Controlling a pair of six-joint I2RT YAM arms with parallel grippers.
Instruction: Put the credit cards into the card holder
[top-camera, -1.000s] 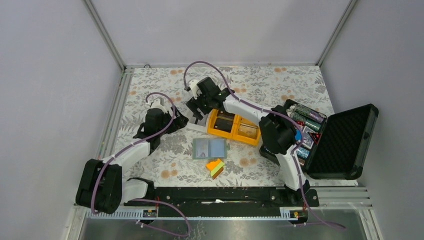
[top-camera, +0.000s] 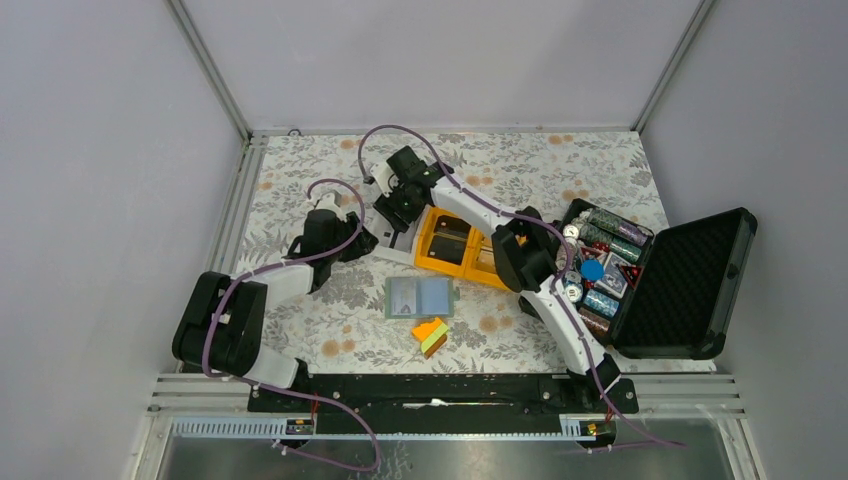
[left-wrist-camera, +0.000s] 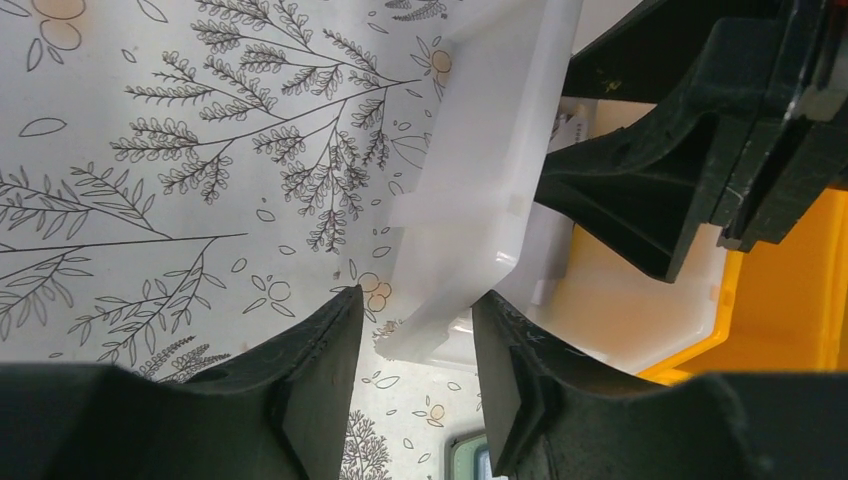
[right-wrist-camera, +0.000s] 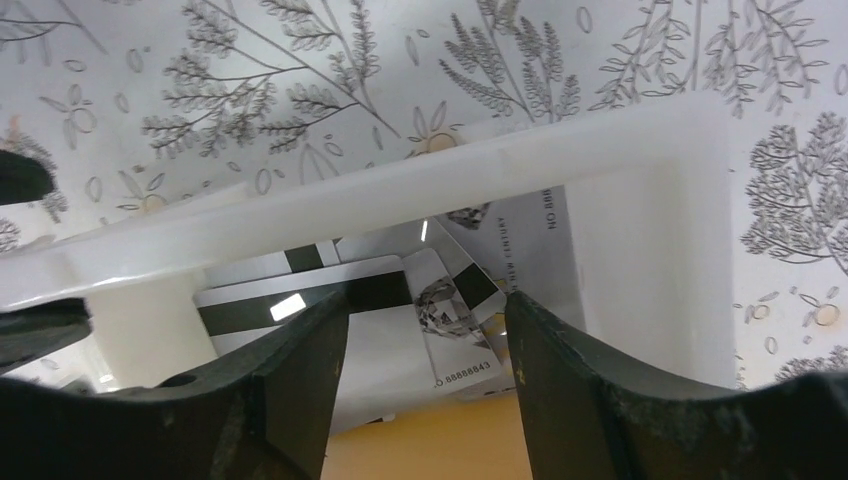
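A translucent white bin (top-camera: 395, 251) holds several silver-and-black cards (right-wrist-camera: 330, 360) and joins an orange case (top-camera: 465, 260). My left gripper is part open at the bin's corner wall, with one finger either side of it. My right gripper is part open over the cards inside the bin, its fingertips low beside their edges; whether it touches them I cannot tell. A clear blue-grey sleeve (top-camera: 432, 297), likely the card holder, lies flat in front of the case on the patterned table.
A small orange, yellow and brown stack (top-camera: 433, 338) lies near the front. An open black case (top-camera: 680, 280) full of tubes and small items fills the right side. The back of the table is clear.
My right arm has moved toward the back and settled lower over the bin. My left arm has shifted slightly back toward the bin's corner.
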